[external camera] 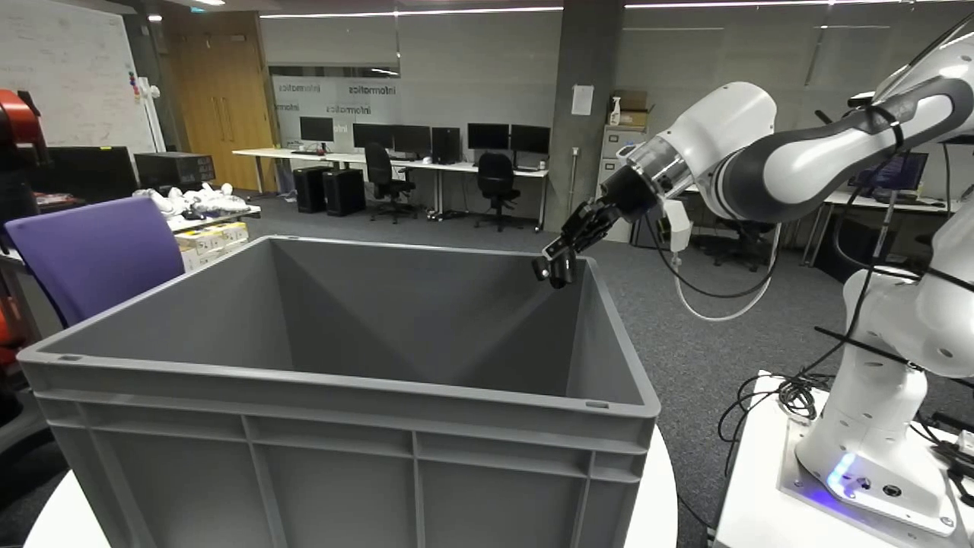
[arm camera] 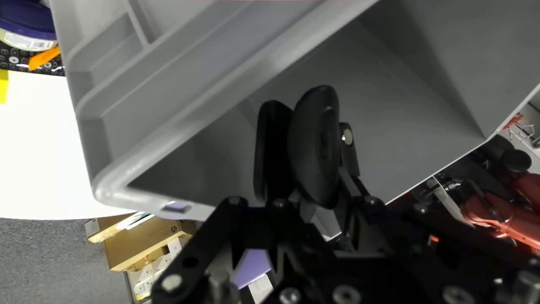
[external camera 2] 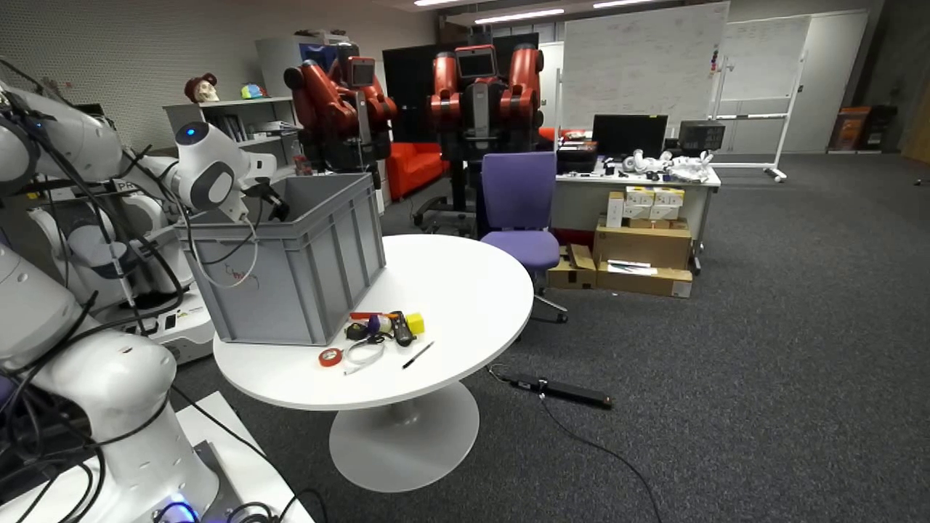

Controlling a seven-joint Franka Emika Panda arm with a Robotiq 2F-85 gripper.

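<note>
My gripper is shut on a dark, rounded object point(arm camera: 314, 152), which sits between its two black fingers in the wrist view. What exactly this object is, I cannot tell. A large grey box point(external camera: 338, 376) with an open top stands on the white round table point(external camera 2: 462, 305). In exterior view 1 the gripper point(external camera: 555, 269) hangs at the box's far right corner, its tips about level with the rim. Behind the fingers, the wrist view shows the box's inner walls and floor; the parts of the floor in sight look bare.
Beside the box on the table lie a red tape roll point(external camera 2: 330, 357), a white cable point(external camera 2: 366, 352), a black item point(external camera 2: 402, 330), a yellow block point(external camera 2: 415, 323) and a pen point(external camera 2: 418, 354). A purple chair point(external camera 2: 519, 209) stands behind the table. The box's raised rim surrounds its opening.
</note>
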